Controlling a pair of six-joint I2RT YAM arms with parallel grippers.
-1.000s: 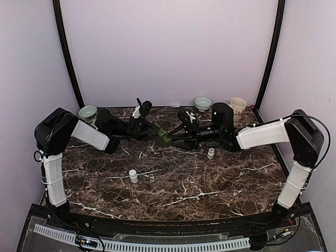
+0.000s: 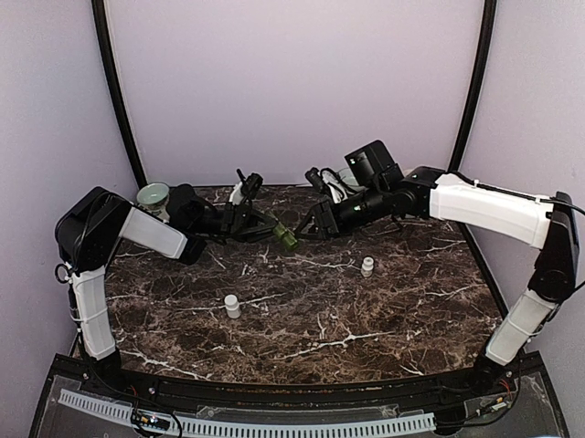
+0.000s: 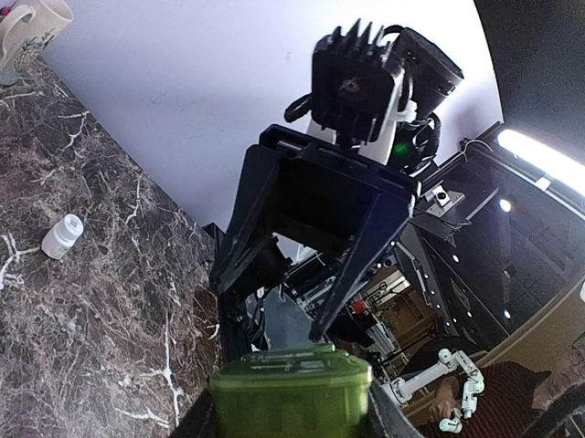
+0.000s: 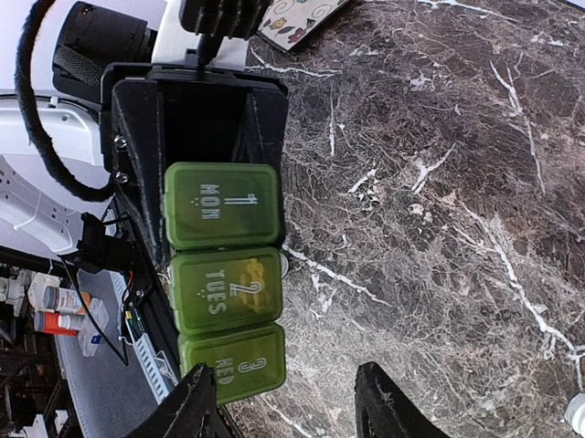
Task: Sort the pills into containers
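A green pill organizer is held above the table by my left gripper, whose fingers are on either side of its MON end in the right wrist view. The lids of the organizer read MON, TUES and WED, and something yellowish shows under TUES. In the left wrist view its near end fills the fingers. My right gripper is open and empty, a little apart from the organizer's free end. Two white bottles stand on the table, one at front left and one at right.
A pale green bowl sits at the back left. At the back right, the right arm mostly hides another bowl; a floral mug shows in the left wrist view. The front of the marble table is largely clear.
A second ago my right gripper was at the organizer's free end. It has since moved back and apart from it, its arm now covering the back-right bowl and mug. My left arm looks still.
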